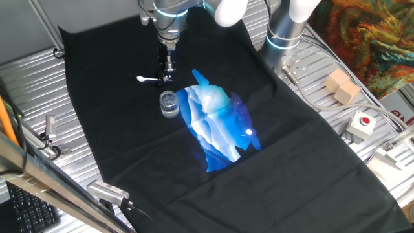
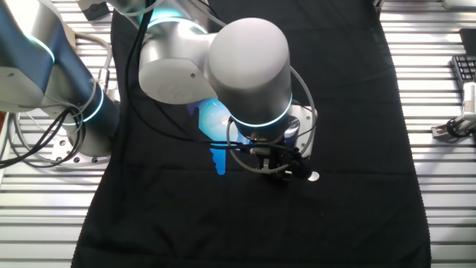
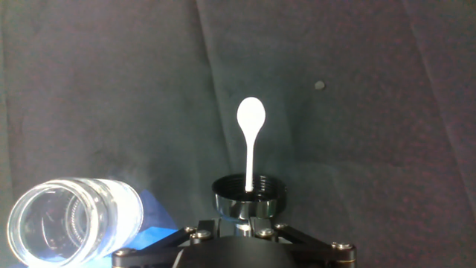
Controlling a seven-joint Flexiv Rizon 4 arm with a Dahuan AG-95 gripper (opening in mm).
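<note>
In the wrist view a white spoon points away from me, the end of its handle inside a round black cap whose hollow side shows. My gripper is right at the near side of this cap, its fingertips close together with a narrow bright patch between them. Whether they grip the cap or only stand against it cannot be told. A clear glass jar is at the lower left, its open mouth showing. From outside, the jar stands just in front of the gripper, and the spoon sticks out to its left.
A blue and white patterned patch lies beside the jar on the black cloth. Wide bare cloth extends in front and to the left. Wooden blocks and a red-button box stand off the cloth at right.
</note>
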